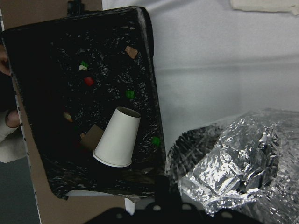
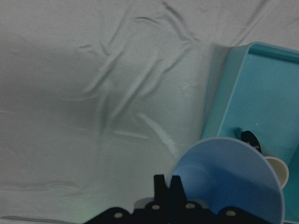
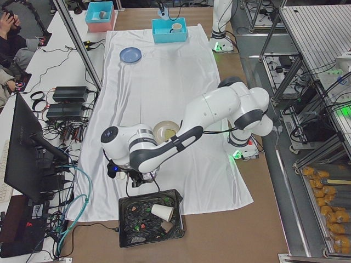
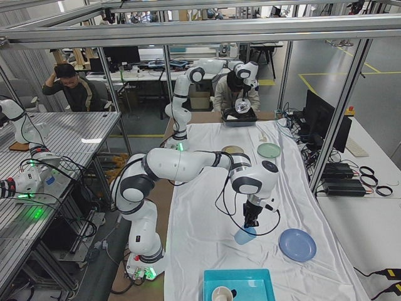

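Observation:
My left gripper (image 3: 131, 176) hangs over the sheet just behind a black lined bin (image 3: 129, 219); crumpled foil (image 1: 224, 172) fills the lower right of the left wrist view at its fingers, whose grip I cannot make out. The bin holds a white paper cup (image 1: 117, 137) on its side and small scraps. My right gripper (image 4: 250, 219) holds a blue cup (image 4: 244, 236) by the rim, near a turquoise basket (image 4: 238, 276) containing a white cup (image 4: 222, 295) and a dark object.
A blue plate (image 4: 297, 244), a green plate (image 4: 269, 150) and a tan plate (image 3: 163, 130) lie on the white sheet. A monitor and cables line one long side.

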